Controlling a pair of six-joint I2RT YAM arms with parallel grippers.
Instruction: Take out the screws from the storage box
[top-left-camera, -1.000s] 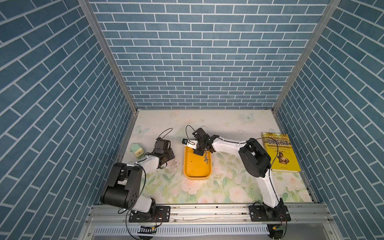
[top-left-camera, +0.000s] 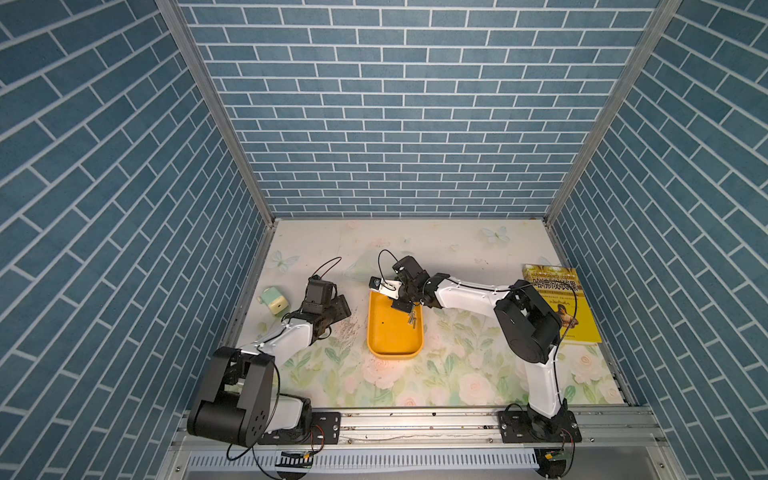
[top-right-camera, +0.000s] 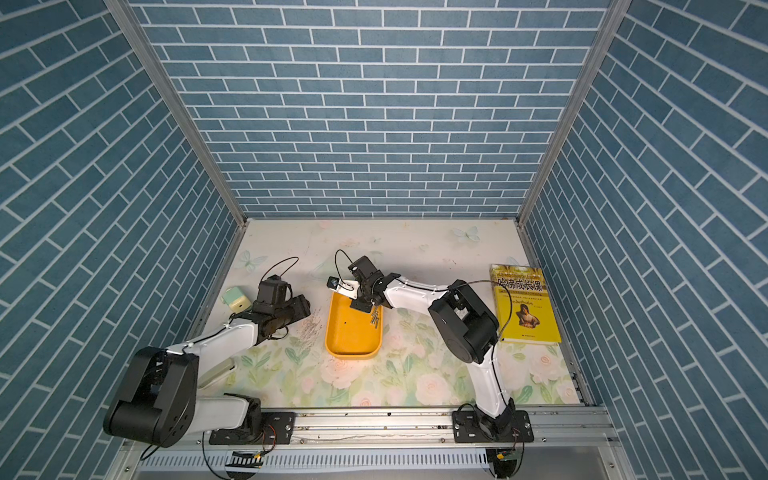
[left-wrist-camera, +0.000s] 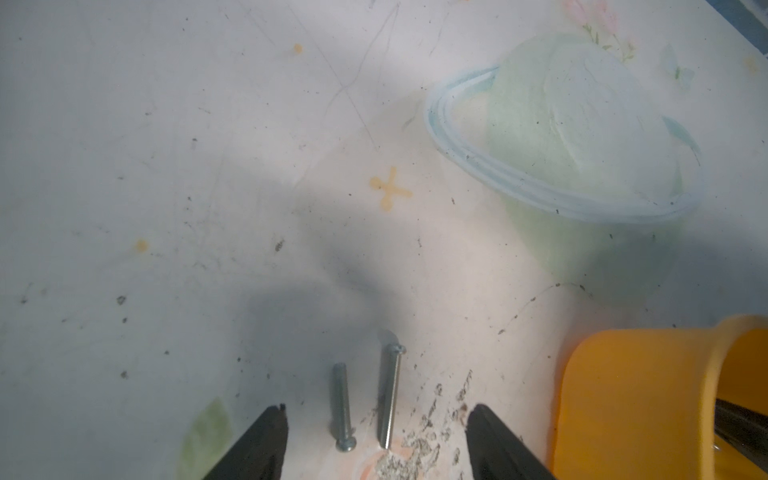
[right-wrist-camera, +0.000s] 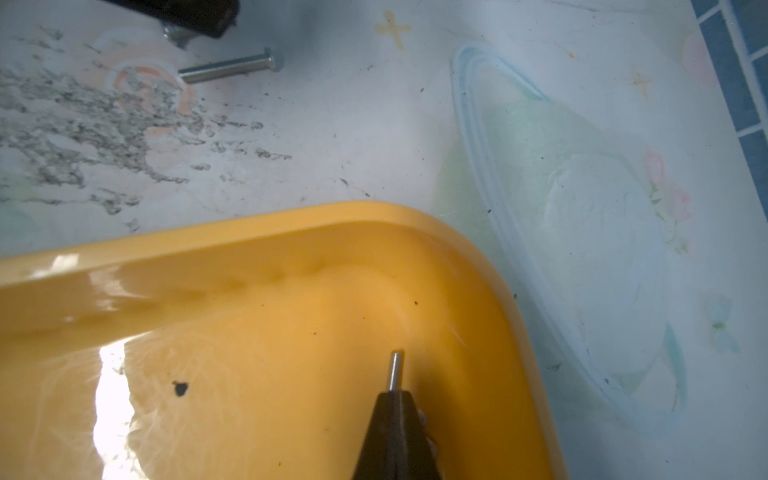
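The yellow storage box (top-left-camera: 392, 348) stands mid-table with screws (top-right-camera: 374, 318) along its right side. Two loose screws (left-wrist-camera: 390, 396) lie on the table left of the box, between the fingertips of my left gripper in the wrist view, which stands open above them with nothing held. My right gripper is over the box's inside corner, its fingers shut together; a screw (right-wrist-camera: 396, 364) shows just beyond the tips, and whether it touches them I cannot tell.
A pale green object (top-left-camera: 273, 300) sits at the far left, and a yellow book (top-left-camera: 572, 312) lies at the right. The back of the table is clear, as is the front right area.
My left arm has drawn back a little to the left. The right arm has shifted slightly rightward, still over the box.
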